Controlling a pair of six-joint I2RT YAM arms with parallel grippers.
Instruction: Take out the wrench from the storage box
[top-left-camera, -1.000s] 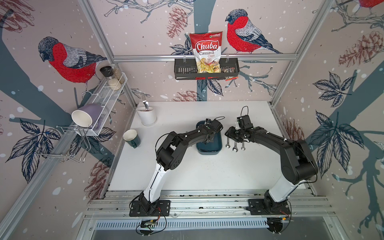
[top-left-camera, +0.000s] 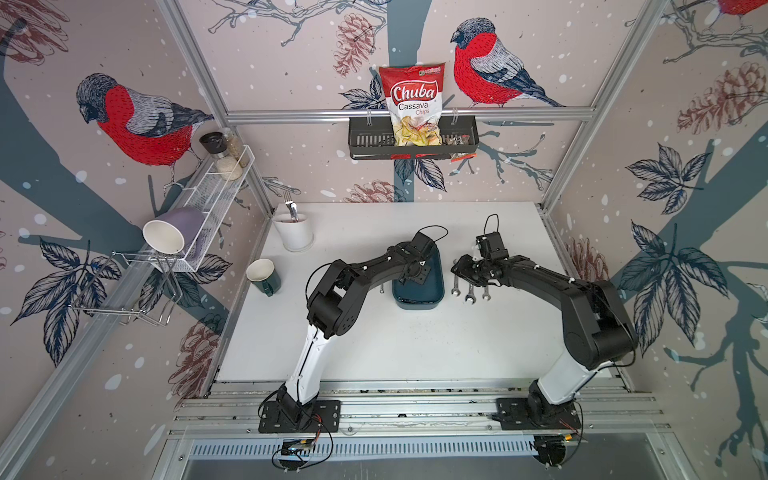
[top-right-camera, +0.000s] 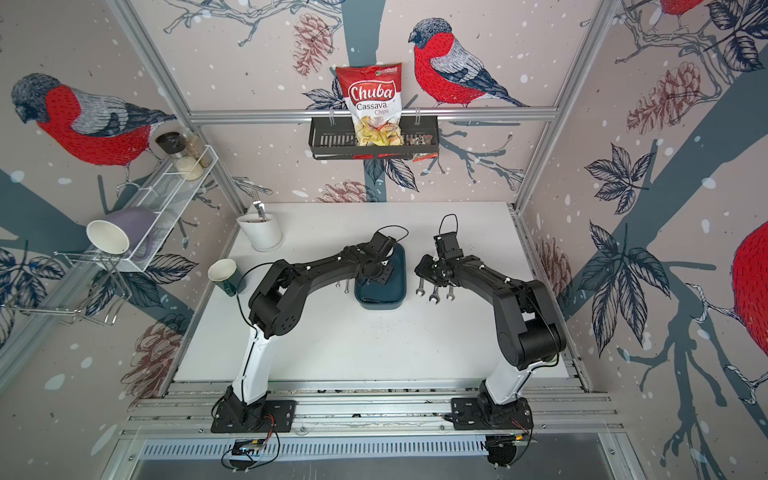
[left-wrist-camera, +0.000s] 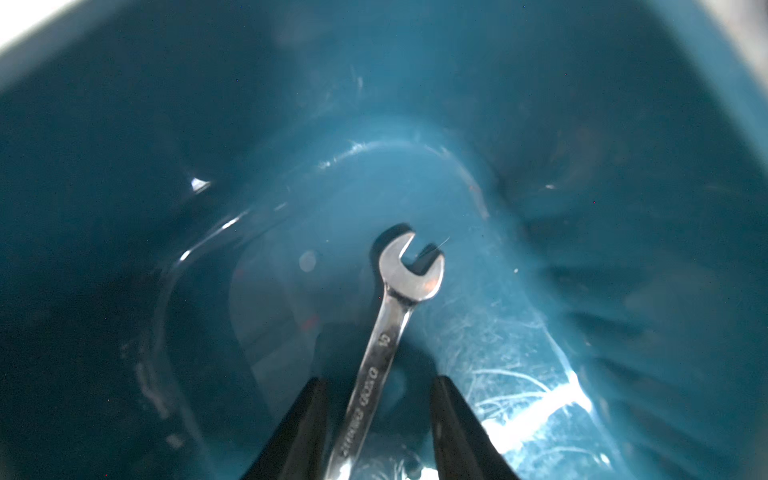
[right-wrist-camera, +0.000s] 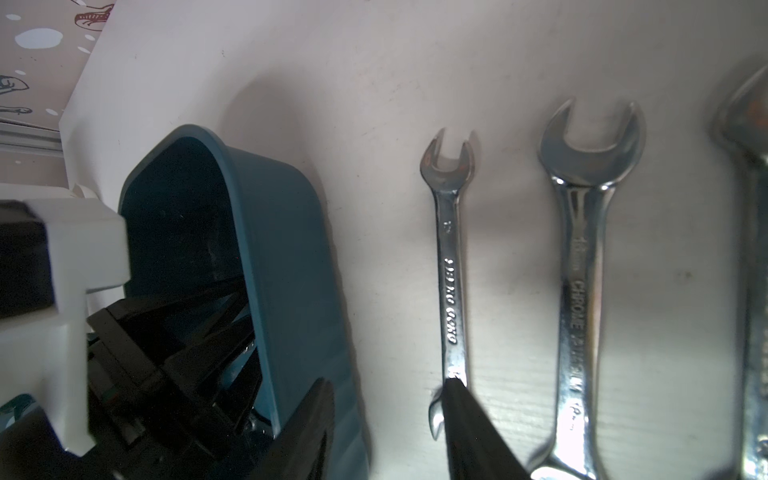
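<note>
One silver open-end wrench lies on the floor of the blue storage box. In the left wrist view, my left gripper stands open inside the box, its fingers on either side of the wrench shaft. The lower end of that wrench runs out of view. Whether the fingertips touch it cannot be told. My right gripper is open with nothing held, over the table just right of the box. A small wrench lies on the table by its right finger.
A larger wrench and another wrench lie right of the box. A green-and-white cup and a white utensil holder stand at the left. The front of the table is clear.
Over the last second my left gripper has shifted a little to the left within the box and its wrist has turned. The right arm has barely moved.
</note>
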